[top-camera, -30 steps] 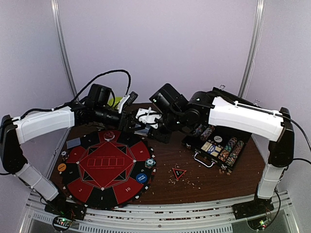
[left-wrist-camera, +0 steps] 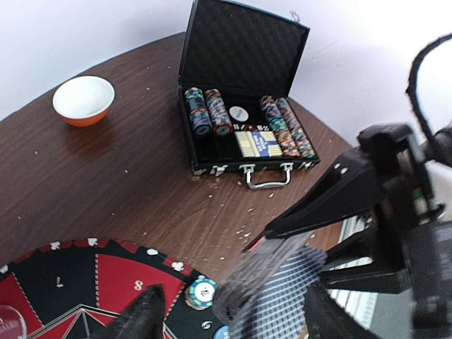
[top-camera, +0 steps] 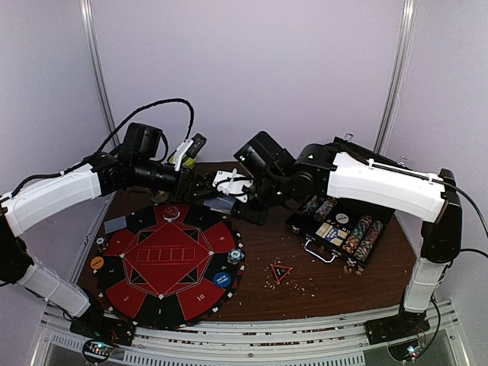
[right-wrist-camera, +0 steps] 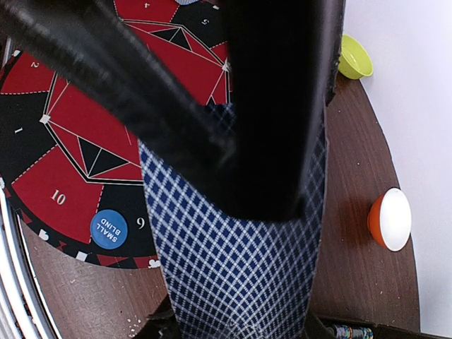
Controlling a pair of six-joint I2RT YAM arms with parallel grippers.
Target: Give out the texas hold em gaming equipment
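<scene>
The deck of blue-checked cards (right-wrist-camera: 236,261) is upright in the right wrist view, clamped by my right gripper. From the top, a sliver of the cards (top-camera: 219,203) shows between the two arms. My left gripper (top-camera: 200,191) is part open close to the left side of the deck. Its fingers (right-wrist-camera: 272,141) cross in front of the cards; nothing shows gripped, though contact with the deck is hard to judge. A blue-grey card (top-camera: 115,224) lies at the left edge of the red-and-black poker mat (top-camera: 161,261).
Open chip case (top-camera: 343,227) stands at right. Around the mat lie a blue small-blind disc (top-camera: 222,280), chips (top-camera: 235,256), an orange disc (top-camera: 97,262) and a red triangle (top-camera: 280,272). Bowls, orange (left-wrist-camera: 83,101) and yellow (right-wrist-camera: 354,58), sit at the back.
My left gripper has shifted a little left, away from the right gripper, and more of the cards shows between them. The right arm has stayed still.
</scene>
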